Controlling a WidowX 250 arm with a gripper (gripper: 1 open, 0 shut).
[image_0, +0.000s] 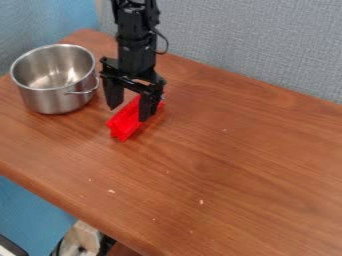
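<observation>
My black gripper hangs over a red rectangular object on the wooden table, its two fingers apart, one beside the steel pot and the other over the red object's right part. The red object lies at a slant beneath it, partly hidden by the gripper. Whether it touches the fingers is unclear. A shiny steel pot with side handles stands to the left of the gripper, near the table's left edge.
The wooden table is bare across the right and front. A grey textured wall rises behind it. The table's left edge drops to a blue area at lower left.
</observation>
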